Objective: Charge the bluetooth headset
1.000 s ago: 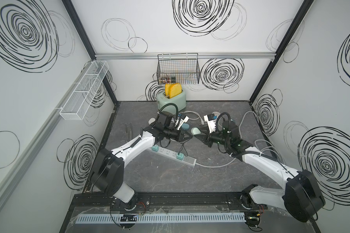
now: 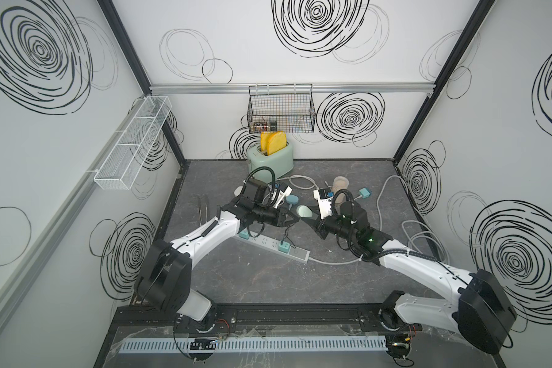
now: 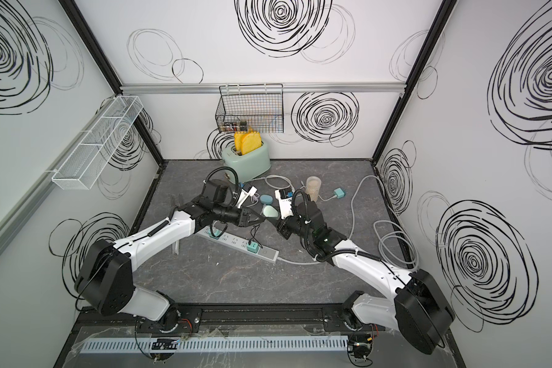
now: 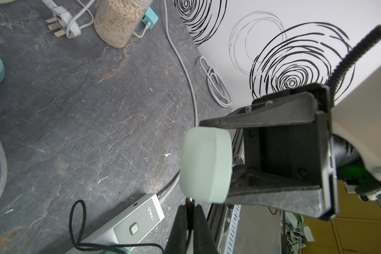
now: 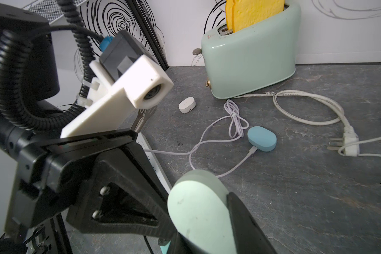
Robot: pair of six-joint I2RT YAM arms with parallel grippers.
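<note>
A mint-green rounded case (image 4: 205,163) (image 5: 199,207) is held by my right gripper (image 2: 312,217) above the table's centre, its fingers shut on it. My left gripper faces the case from the left, its fingers shut and close to the case's lower edge; a dark line runs at the fingertips, too unclear to identify. The power strip (image 2: 263,243) lies below both grippers, with mint adapters (image 3: 252,246) plugged in and a black cable rising from one. A blue oval case (image 5: 262,138) with a white cable sits on the table behind.
A toaster (image 5: 254,55) stands at the back, with a small white case (image 5: 187,104) near it. A jar (image 3: 312,187), loose white plugs (image 4: 69,23) and another adapter (image 3: 339,193) are at the back right. Cables loop along the right; the front table is mostly clear.
My right gripper has shifted slightly left and toward the front with the mint case, closer to my left gripper. The left arm has moved only slightly.
</note>
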